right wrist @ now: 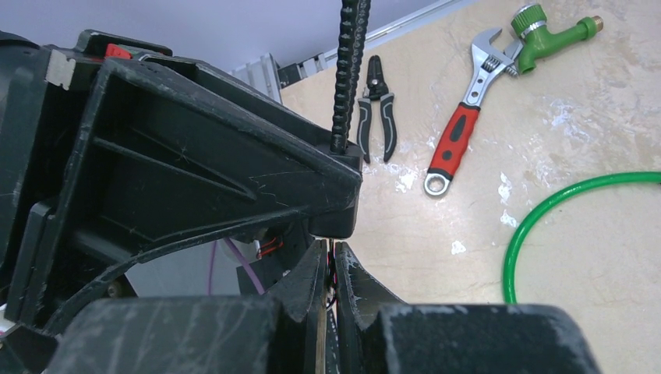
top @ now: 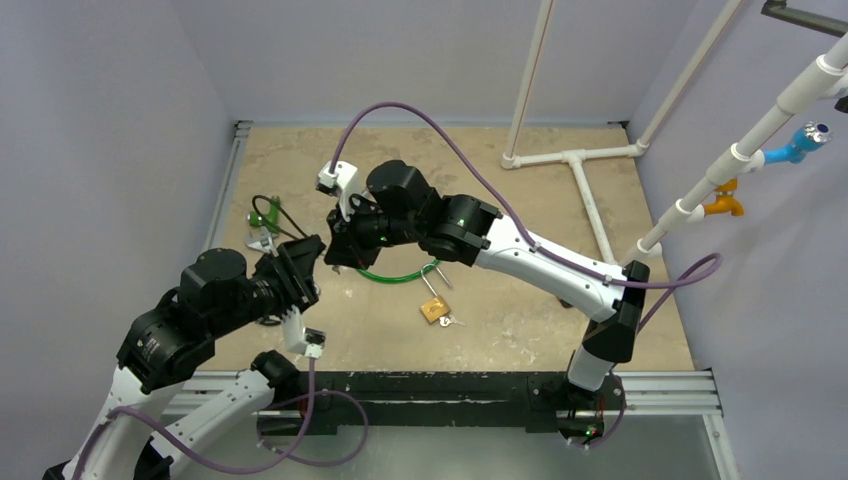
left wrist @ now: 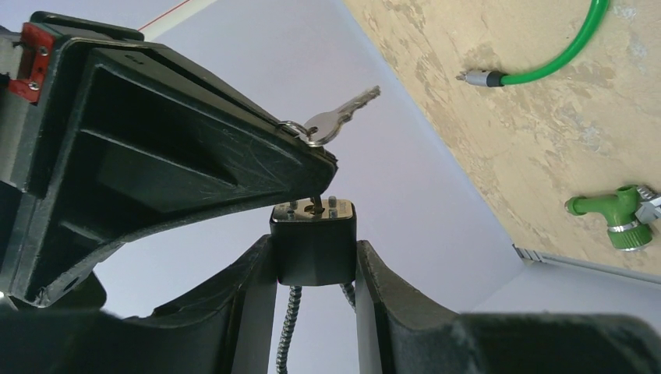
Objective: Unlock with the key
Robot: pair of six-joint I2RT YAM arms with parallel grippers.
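Note:
In the left wrist view my left gripper is shut on a black lock body (left wrist: 312, 241) with a metal keyhole face and braided cable. The tip of my right gripper is just above it, shut on a key whose thin shaft reaches the keyhole; a second silver key (left wrist: 335, 117) hangs on the ring. In the right wrist view the lock's cable (right wrist: 344, 78) rises behind my left gripper. In the top view a brass padlock (top: 434, 308) with keys lies on the board.
A green hose (top: 395, 277), green fitting (right wrist: 553, 43), adjustable wrench (right wrist: 456, 132) and cutters (right wrist: 376, 117) lie on the board (top: 520, 320). White pipes (top: 590, 210) and coloured taps stand at the right. The board's front middle is mostly clear.

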